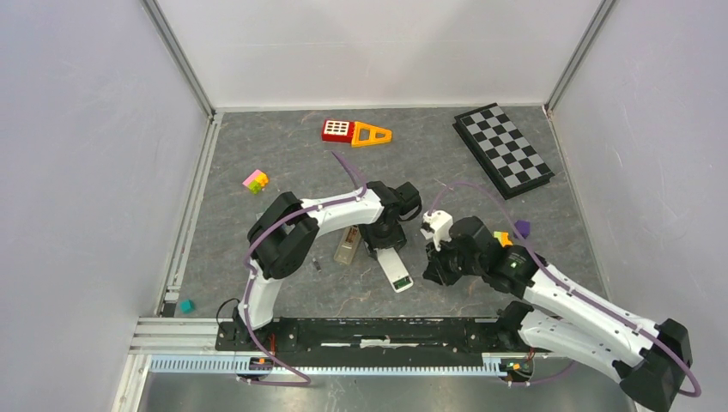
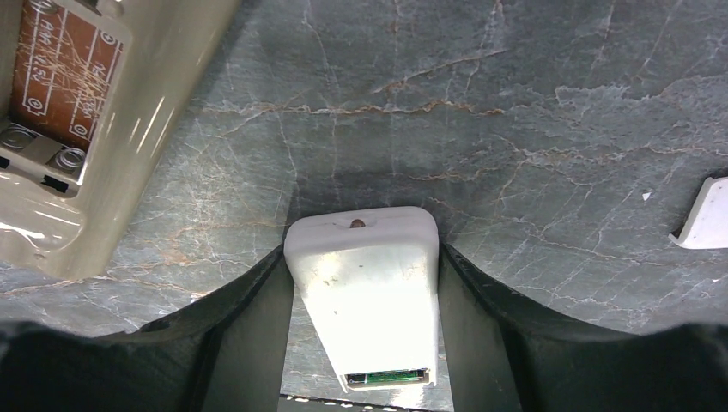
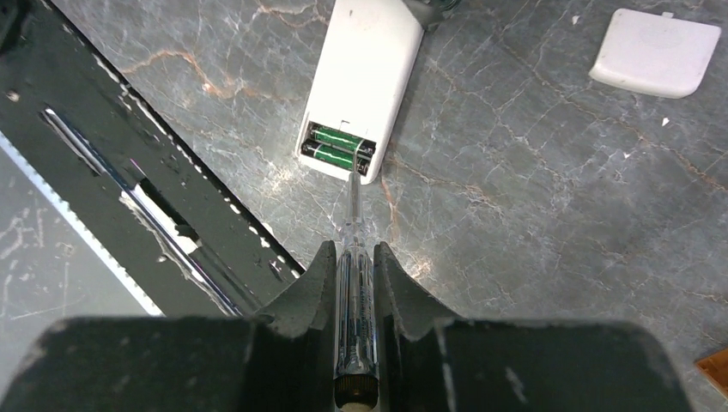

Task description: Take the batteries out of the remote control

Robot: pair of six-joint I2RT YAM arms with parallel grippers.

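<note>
My left gripper is shut on the end of the white remote control (image 2: pixel 369 292), which lies on the grey table. At the remote's other end the compartment is uncovered, and two green-and-black batteries (image 3: pixel 339 143) lie side by side in it. Held in my shut right gripper is a screwdriver with a clear handle (image 3: pixel 354 300). In the right wrist view its thin tip overlaps one end of the batteries; whether it touches them I cannot tell. From above, the right gripper is just right of the remote.
A loose white battery cover (image 3: pixel 657 51) lies apart from the remote. The beige-grey remote (image 2: pixel 163 94), its compartment empty, lies beside the white one. A checkered board (image 1: pixel 506 150) and red and yellow toys (image 1: pixel 356 132) are farther back.
</note>
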